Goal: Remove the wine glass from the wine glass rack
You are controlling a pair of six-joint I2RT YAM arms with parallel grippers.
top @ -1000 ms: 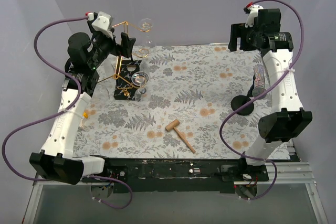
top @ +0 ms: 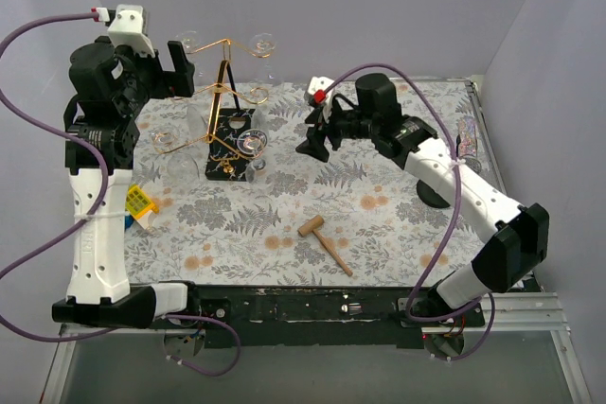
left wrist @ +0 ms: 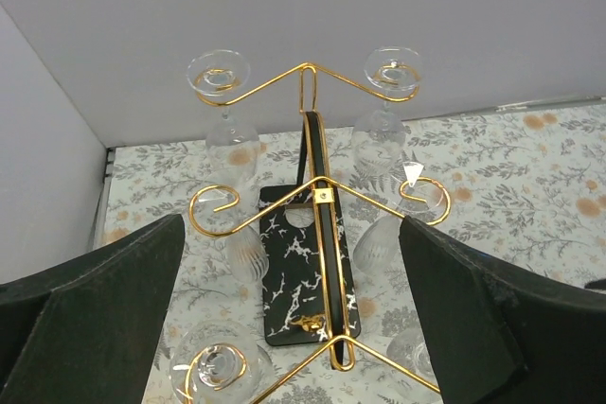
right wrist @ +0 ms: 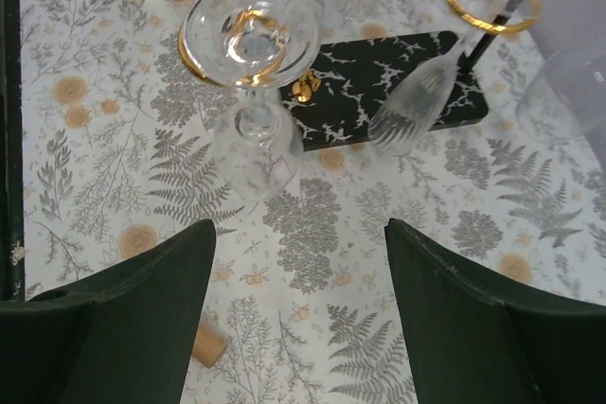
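A gold wire rack (left wrist: 323, 195) on a black marble base (top: 227, 167) holds several upside-down wine glasses. My left gripper (top: 180, 71) is open above the rack's left side; in its wrist view the rack lies between and beyond the fingers, none gripped. My right gripper (top: 314, 137) is open with nothing between its fingers, right of the rack. In the right wrist view a hanging wine glass (right wrist: 258, 139) is ahead of it, above and between the fingertips, with open tabletop below.
A wooden mallet (top: 324, 249) lies at front centre, a yellow toy (top: 139, 203) left of the rack. A glass on a black stand (top: 432, 191) is at the right. The middle table is largely clear.
My right arm has swung down and left from the back right to beside the rack. My left gripper has moved leftward, off the rack's middle.
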